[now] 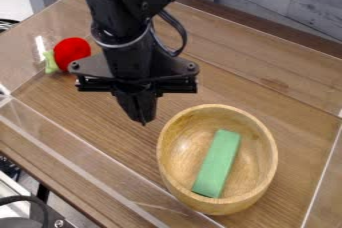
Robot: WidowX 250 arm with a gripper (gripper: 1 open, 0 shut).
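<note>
My black gripper [134,102] hangs over the middle-left of the wooden table, left of and above a yellow bowl [254,177]. Its fingers point down, and nothing shows between them; it looks shut. A green block [217,162] lies inside the bowl. A red round object [72,49] sits behind the gripper at the left, partly covered by it, with a green item next to it.
The table [267,72] is clear at the right and back right. A wall edge runs along the back right. A black cable lies at the bottom left.
</note>
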